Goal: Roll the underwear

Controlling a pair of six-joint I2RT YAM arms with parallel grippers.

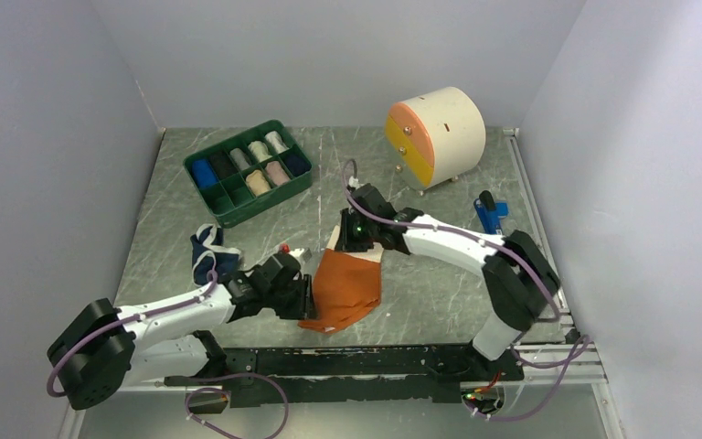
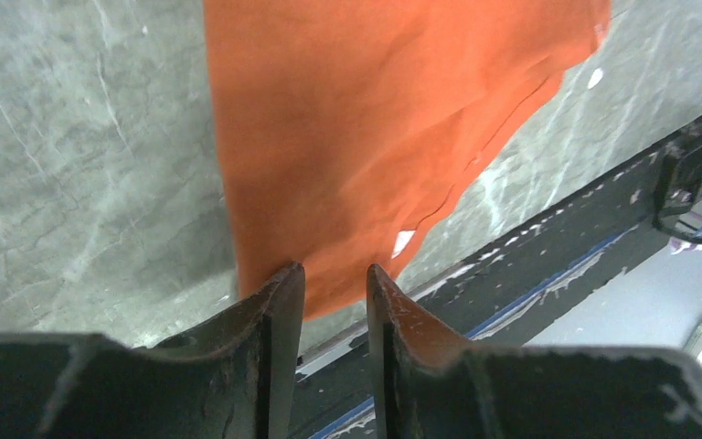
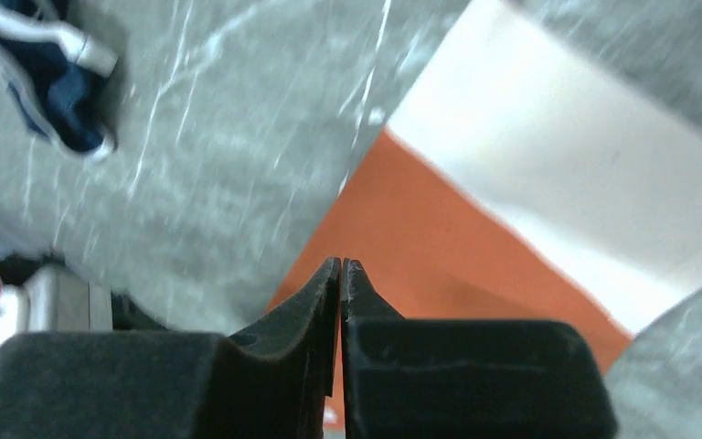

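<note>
Orange underwear lies folded in half lengthwise on the grey table, its white waistband toward the back. At its front left side is my left gripper. In the left wrist view that gripper has its fingers a little apart above the narrow orange end, with no cloth visibly pinched. Near the waistband's left part, my right gripper covers some of the cloth from above. Its fingertips almost meet over the orange fabric in the right wrist view, and a thin line of orange shows between them.
A green divided box with rolled cloths stands at the back left. Dark blue cloth with white trim lies at the left. A white drum-shaped cabinet and a blue tool occupy the right. Bare table lies right of the underwear.
</note>
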